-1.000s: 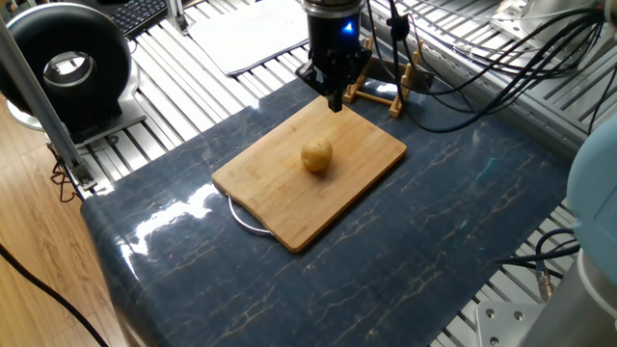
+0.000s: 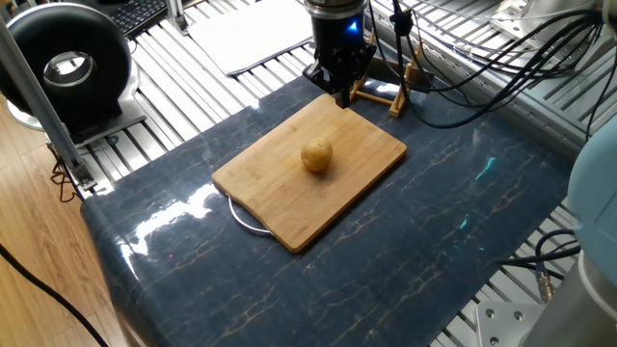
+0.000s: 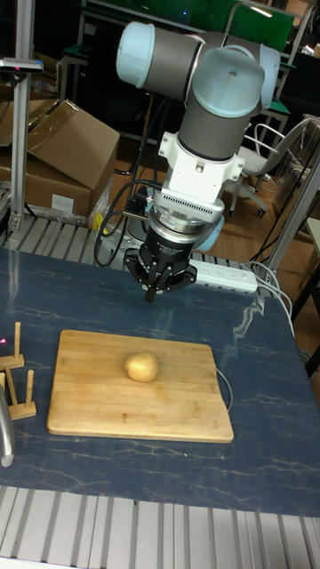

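Note:
A round yellow-brown potato rests on a wooden cutting board, near the middle of its surface. In the other view the potato is somewhat nearer the board's far edge. My black gripper points downward in the air, beyond the potato and clear of it. Seen from the opposite side, the gripper hangs behind the far edge of the board. Its fingers come together at a narrow tip, and nothing shows between them.
A small wooden rack stands beside the board, with cables hanging near it. The board has a metal wire handle. Dark marbled cloth around the board is mostly bare. A white power strip lies behind.
My gripper has drifted slightly to the right and a little upward in exterior view 1. The potato and the board have stayed in place.

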